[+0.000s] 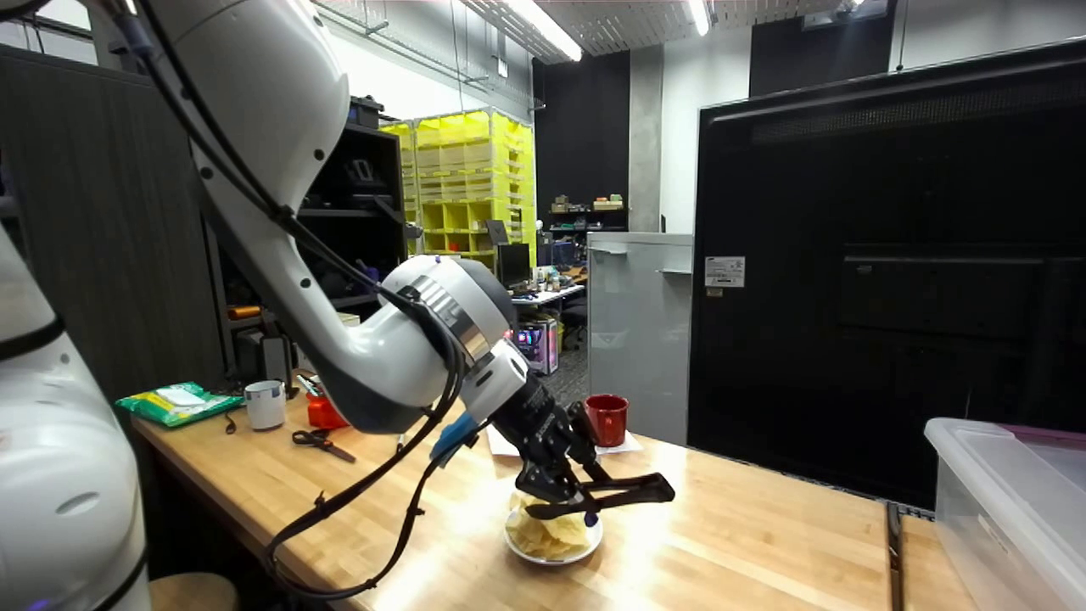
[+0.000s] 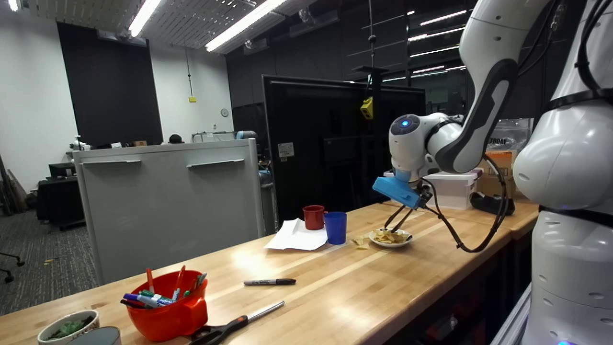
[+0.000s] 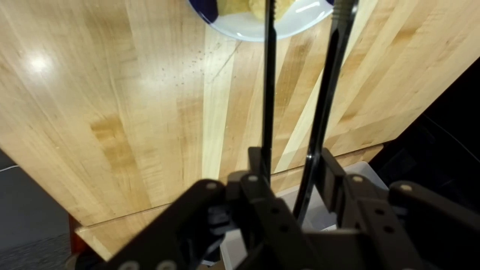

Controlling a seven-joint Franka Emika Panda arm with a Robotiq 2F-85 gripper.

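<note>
My gripper is shut on a pair of long black tongs; in the wrist view the two slim arms run between its fingers with a gap separating them. A white plate with a dark blue patterned rim carries yellow potato chips at the top of that view, where the tongs' far tips run out of frame. From exterior view 2, the tongs slant down to the chips on the plate. Whether a chip is caught between the tips cannot be told.
A few chips lie on the table beside the plate. Farther along stand a blue cup and a red mug by white paper. A marker, scissors and a red pen holder are farther off.
</note>
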